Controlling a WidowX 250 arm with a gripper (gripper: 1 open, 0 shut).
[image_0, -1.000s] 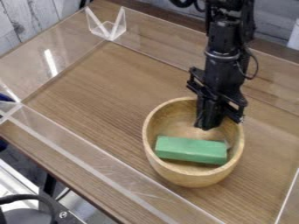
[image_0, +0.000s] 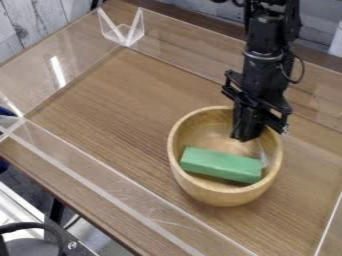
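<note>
The black robot arm (image_0: 267, 60) reaches down from the top right. Its gripper (image_0: 249, 128) is at the back rim of a wooden bowl (image_0: 187, 180), low over or just inside it; it looks shut, with nothing clear between its fingers, though the tips are dark and hard to make out. A green block (image_0: 219, 164) lies in the bowl, in front of the gripper and apart from it. A thin pale piece at the bowl's right inside is too small to identify.
The wooden table (image_0: 107, 110) is largely clear to the left. A small clear plastic V-shaped piece (image_0: 123, 28) stands at the back left. Black cables or parts (image_0: 34, 240) lie at the bottom left corner.
The green block has shifted a little back and right with the bowl. The arm and gripper have moved only slightly.
</note>
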